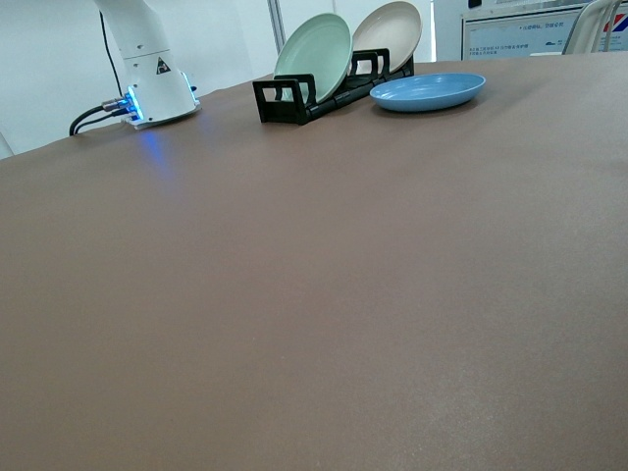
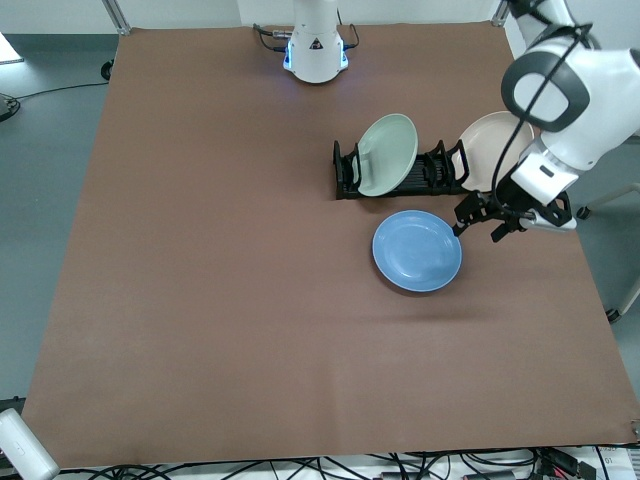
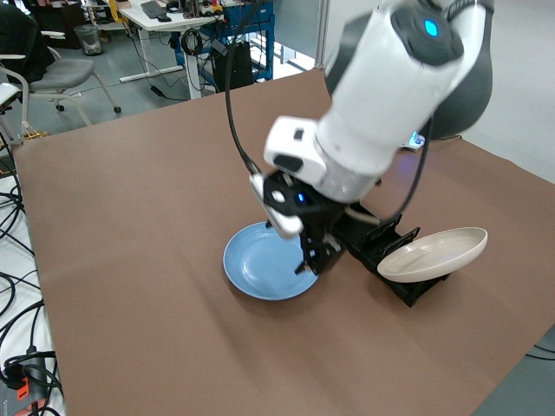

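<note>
In the left view a blue plate (image 2: 416, 250) lies flat on the brown table, in front of a black rack (image 2: 430, 175) holding a pale green plate (image 2: 386, 150) and a cream plate (image 2: 490, 140) upright. The robot's gripper (image 2: 475, 234) hangs above and right of the blue plate; whether it is open is unclear. In the right view it sits over the blue plate's (image 3: 260, 269) edge, hiding the green plate; the cream plate (image 3: 432, 251) shows beside it. The top view shows the blue plate (image 1: 428, 90) beside the rack (image 1: 283, 108), with no gripper in sight.
The robot's white base (image 2: 316, 55) with cables stands at the table's back. The table (image 2: 220, 280) is clear to the left and front. Cables lie beyond its front edge.
</note>
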